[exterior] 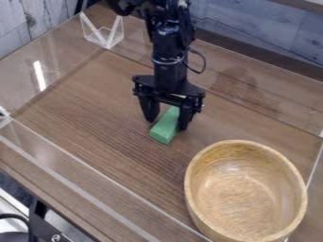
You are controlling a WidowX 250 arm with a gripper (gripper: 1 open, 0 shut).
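The black robot gripper [167,109] reaches down from the top centre, its fingers open on either side of a green block [165,130]. The block lies on the wooden table, its upper part between and partly behind the fingertips; whether the fingers touch it is unclear.
A large pale wooden bowl [245,194] fills the lower right of the table. Clear plastic stands or clips sit at the top left and left edge. The table's left is otherwise bare.
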